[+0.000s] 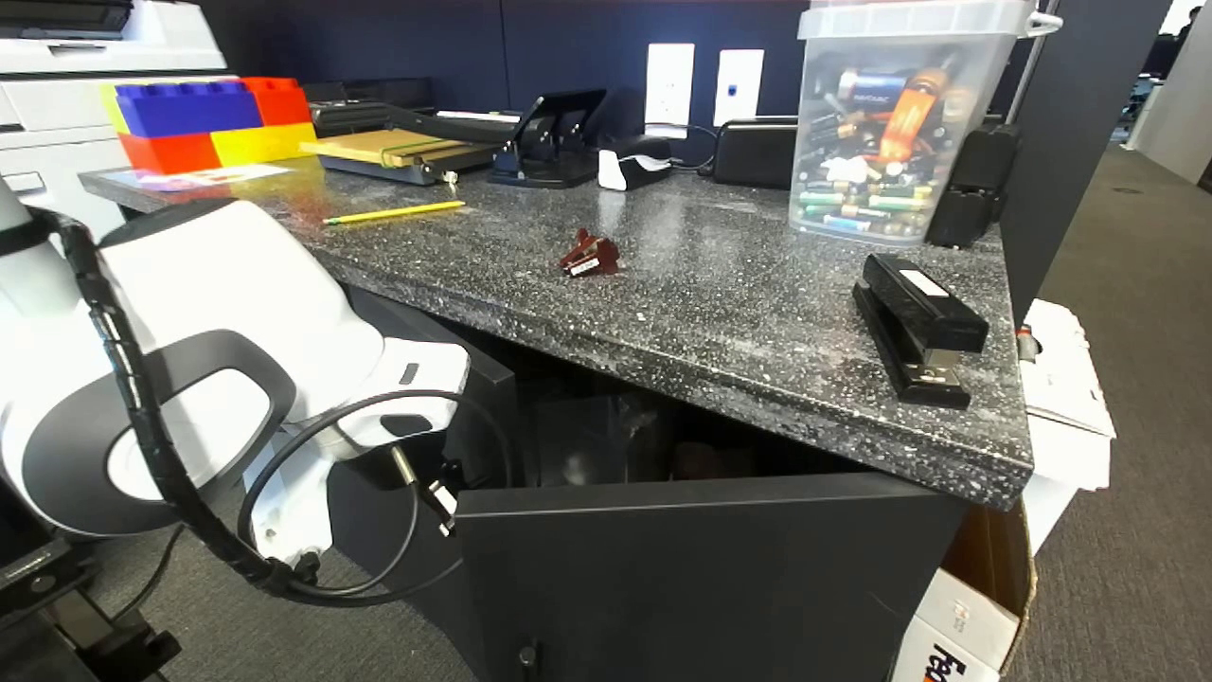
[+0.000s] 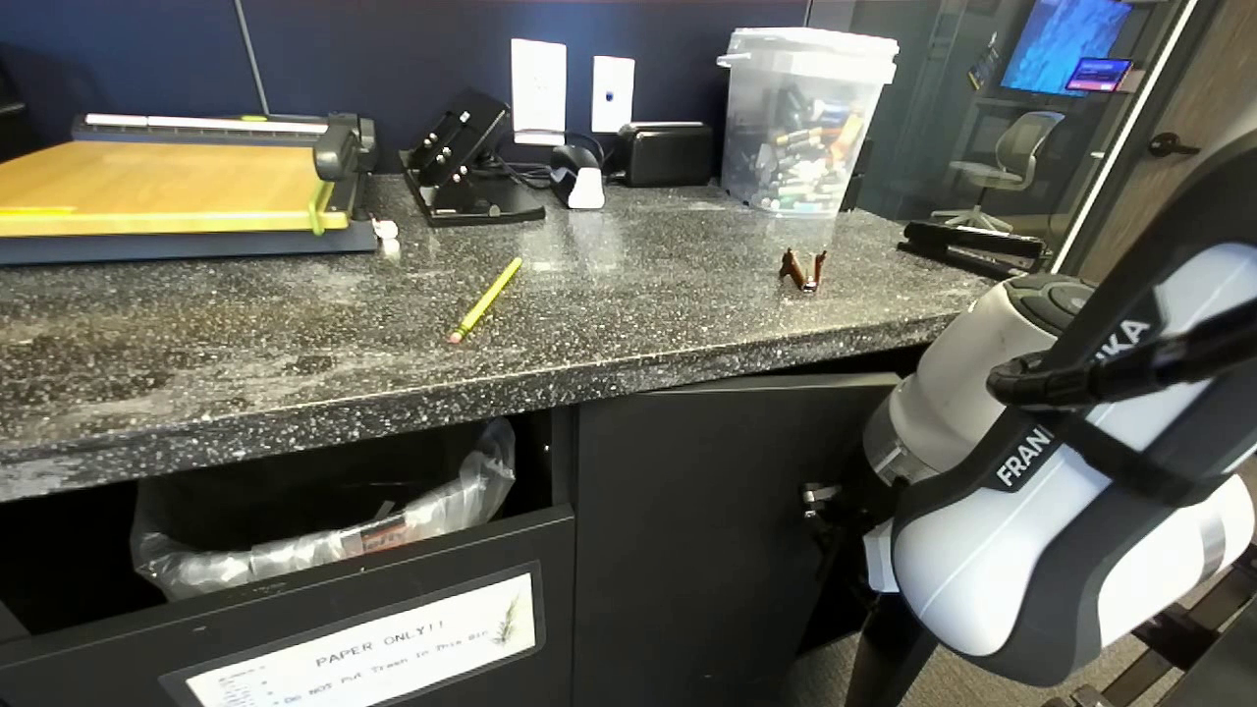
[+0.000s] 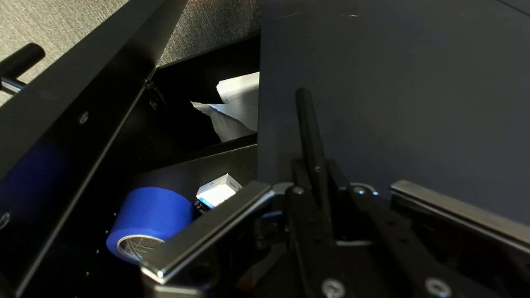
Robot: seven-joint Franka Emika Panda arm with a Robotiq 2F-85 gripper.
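In the wrist view my gripper is shut on the black bar handle [image 3: 307,116] of a dark cabinet door [image 3: 397,99]. The same door [image 2: 707,507] stands partly open under the counter in exterior view 2. The arm hides my fingers from the outside views. Beyond the door's edge, the wrist view shows the cabinet inside, with a roll of blue tape [image 3: 154,213] and a small white box [image 3: 218,189].
A second dark door [image 1: 704,580] also stands open, its handle [image 3: 22,62] sticking outward. Above is the speckled counter [image 1: 727,330], bearing a stapler [image 1: 920,330], a staple remover [image 1: 591,255], a yellow pencil [image 1: 395,212] and a clear bin [image 1: 898,125].
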